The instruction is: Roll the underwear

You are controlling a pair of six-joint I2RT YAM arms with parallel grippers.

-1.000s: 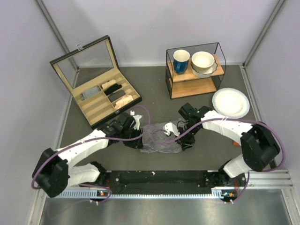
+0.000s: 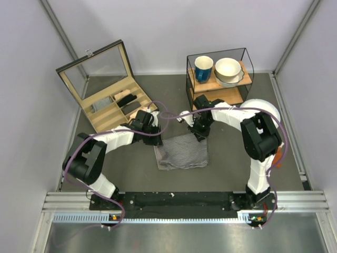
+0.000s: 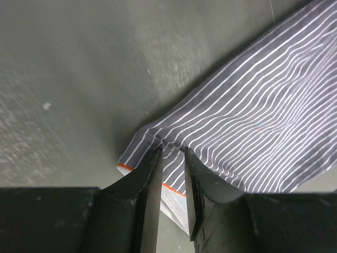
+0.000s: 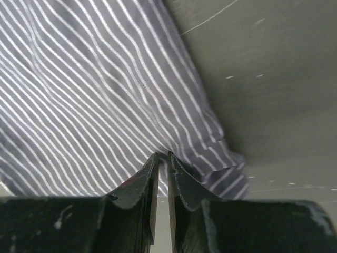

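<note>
The grey underwear with white stripes (image 2: 184, 153) lies spread on the dark table between both arms. At its far left corner my left gripper (image 2: 159, 143) is down low; in the left wrist view its fingers (image 3: 154, 179) stand slightly apart, with striped cloth and an orange seam showing in the gap. My right gripper (image 2: 200, 138) is at the far right corner. In the right wrist view its fingers (image 4: 152, 176) are nearly together, pinching the fabric (image 4: 105, 105) close to its edge. The fingertips hide the exact pinched spot.
At the back left stands an open-lidded box (image 2: 108, 117) with rolled cloths in compartments. A wire rack (image 2: 216, 95) holds a blue mug (image 2: 203, 67) and bowls (image 2: 228, 70). The white plate (image 2: 261, 105) is partly behind the right arm. Table in front of the cloth is clear.
Both grippers have moved away from the front edge, from the cloth's nearer part to its far corners. The right arm has swung farther back, now overlapping the plate.
</note>
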